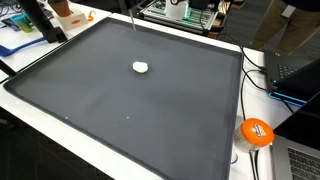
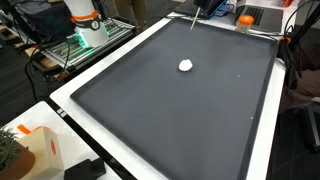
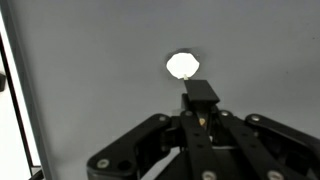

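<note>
A small round white piece (image 1: 140, 67) lies on the dark grey board (image 1: 110, 100). It shows in exterior view 2 as a white spot (image 2: 185, 65), and in the wrist view as a bright scalloped disc (image 3: 182, 65) just past the fingers. My gripper is shut, with its fingertips close together. A thin pale stick (image 2: 194, 20) hangs from it above the far part of the board, its upper end hidden by the black fingers. The stick (image 1: 132, 20) is apart from the white piece in both exterior views.
A clear jar with an orange lid (image 1: 256, 133) stands beside the board, near a laptop (image 1: 300, 158). Cables run along that side. A terracotta pot (image 1: 70, 14) stands beyond the opposite corner. The rest of the board is bare.
</note>
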